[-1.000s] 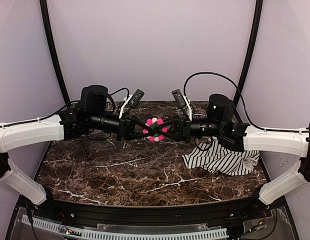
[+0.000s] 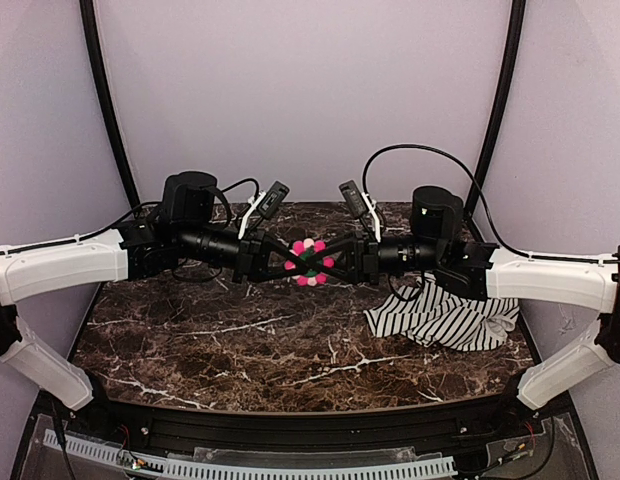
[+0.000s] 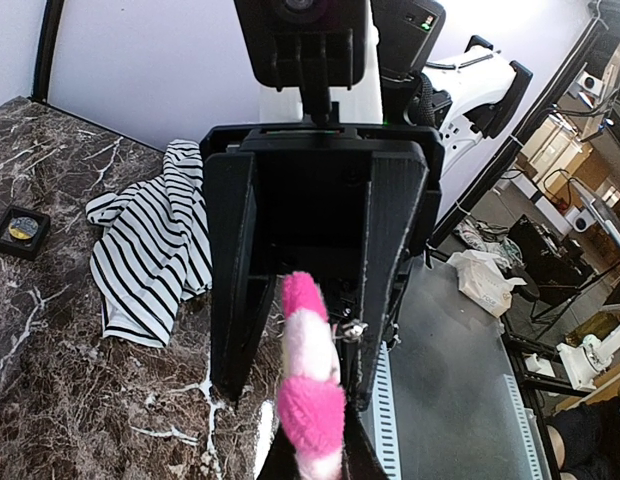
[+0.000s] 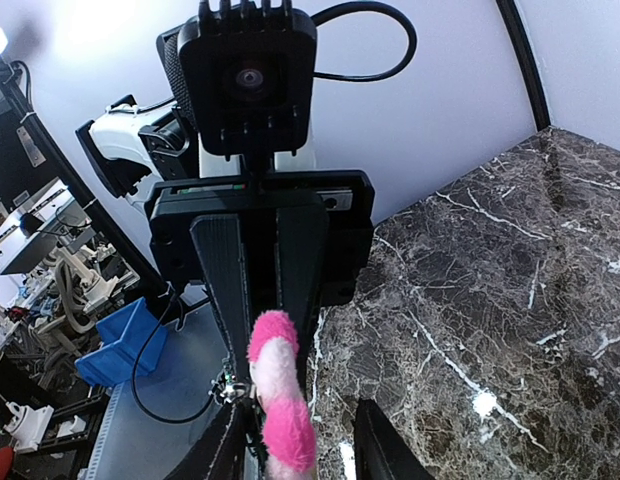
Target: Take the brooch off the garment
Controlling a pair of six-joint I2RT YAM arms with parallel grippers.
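A pink and white plush flower brooch (image 2: 310, 275) with a green centre is held up in mid-air between my grippers, seen edge-on in the left wrist view (image 3: 310, 410) and right wrist view (image 4: 285, 420). My left gripper (image 2: 290, 262) is shut on it from the left. My right gripper (image 2: 332, 260) reaches to it from the right, its fingers overlapping the brooch; whether they touch it is hard to tell. The striped garment (image 2: 440, 320) lies crumpled on the right of the table, apart from the brooch.
The dark marble table (image 2: 220, 360) is clear at front and left. A small black box with a round item (image 3: 20, 232) sits near the garment. Wall panels stand at the back and sides.
My right gripper has shifted very slightly left toward the brooch; otherwise little has visibly changed.
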